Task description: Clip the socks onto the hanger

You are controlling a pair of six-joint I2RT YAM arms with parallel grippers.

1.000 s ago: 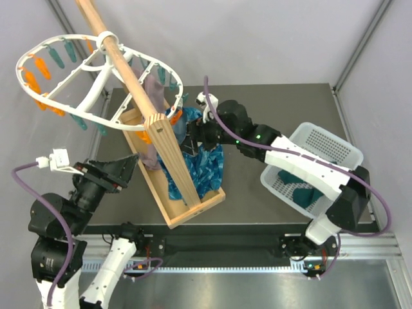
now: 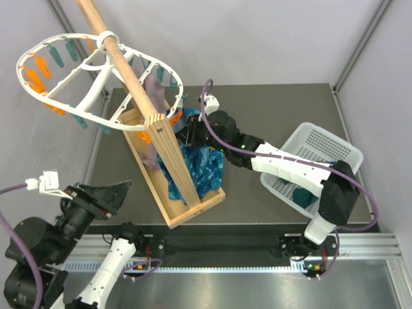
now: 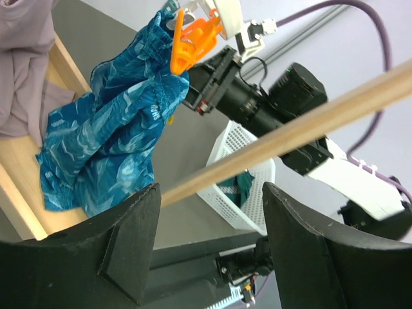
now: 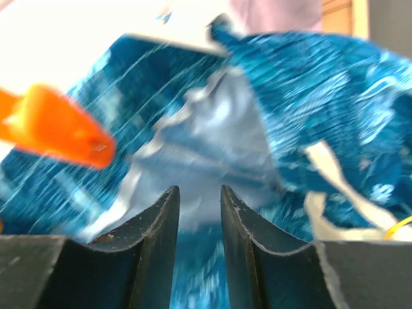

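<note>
The white round hanger [image 2: 93, 90], with orange and teal clips around its ring, stands on a wooden pole. Crinkled blue cloth, a pair of shorts with a drawstring, hangs by its upper edge near an orange clip [image 3: 193, 42]. A mauve sock [image 3: 26, 71] hangs beside it. My right gripper is narrowed with blue cloth between its fingers, close under the ring and partly hidden by the shorts in the left wrist view. At the left, away from the hanger, my left gripper is open and empty.
A wooden tray base [image 2: 145, 167] sits under the hanger, its wooden post [image 2: 172, 158] rising between my two arms. To the right, a white basket [image 2: 351, 154] holds dark teal cloth. The grey table [image 2: 257, 206] is clear between.
The left arm has drawn back down and leftward. My right gripper has shifted slightly left and toward the back, closer to the ring. The hanger and hanging shorts and sock look about the same.
</note>
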